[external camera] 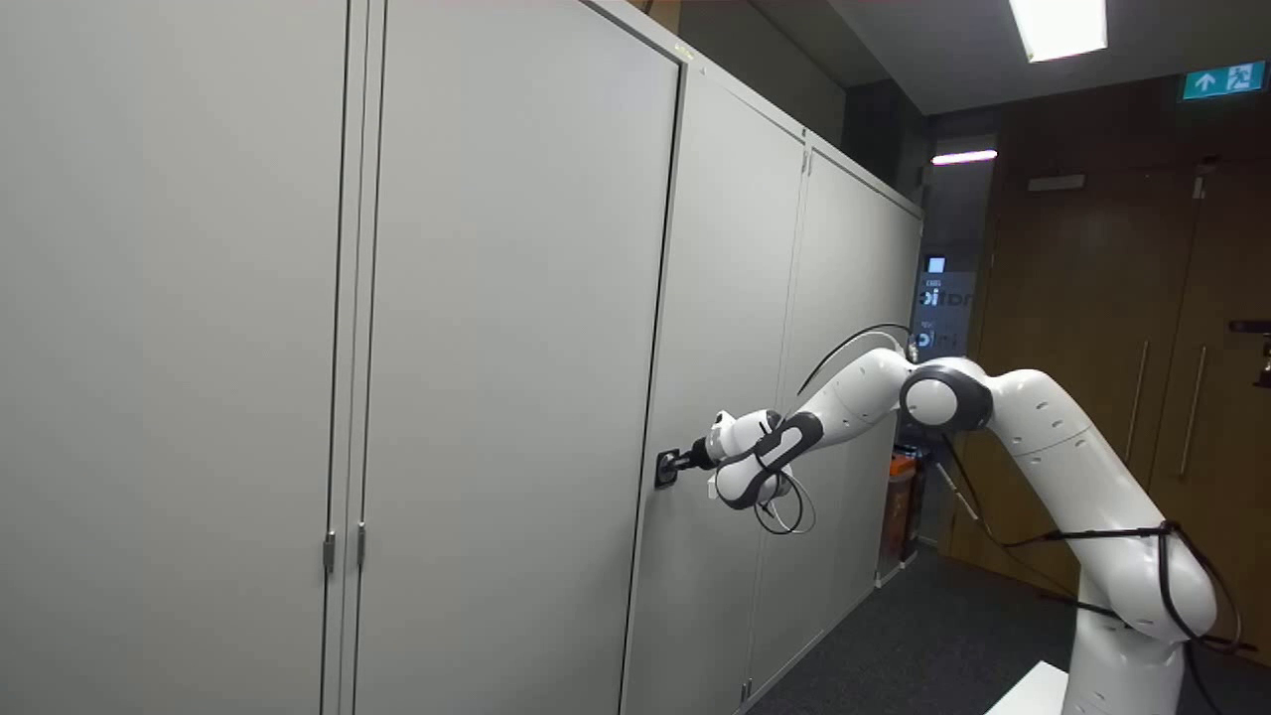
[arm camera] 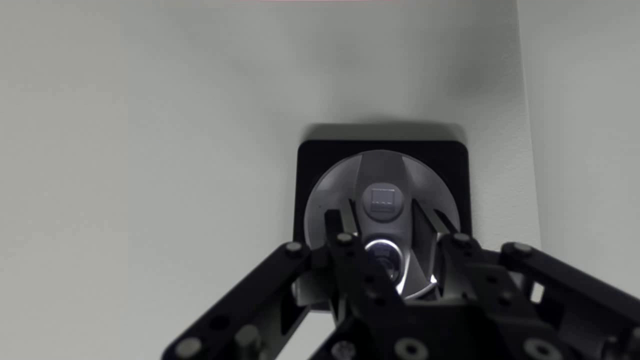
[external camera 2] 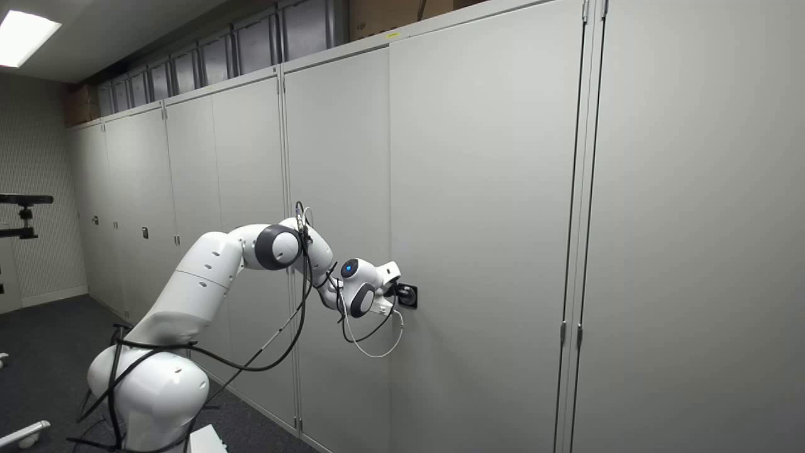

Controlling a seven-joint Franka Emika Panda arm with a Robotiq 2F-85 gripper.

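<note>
A silver-grey turn handle [arm camera: 384, 171] sits in a round recess on a square black plate [arm camera: 312, 157], fixed near the edge of a grey cabinet door [arm camera: 198, 180]. My gripper is shut on the handle, one finger on each side of its raised bar. The lower part of the bar, with a round lock [arm camera: 384, 257], shows between the fingers. The handle stands upright in the wrist view. From the side, the gripper [external camera: 682, 461] reaches straight into the black plate [external camera: 666, 470], and the door there looks closed. The fingers hide part of the recess.
Tall grey cabinets run along the whole wall, with narrow door seams and small hinges [external camera 2: 563, 332]. Black cables [external camera 2: 290, 351] hang loosely along the arm. Open dark carpet [external camera: 888, 661] lies in front of the cabinets.
</note>
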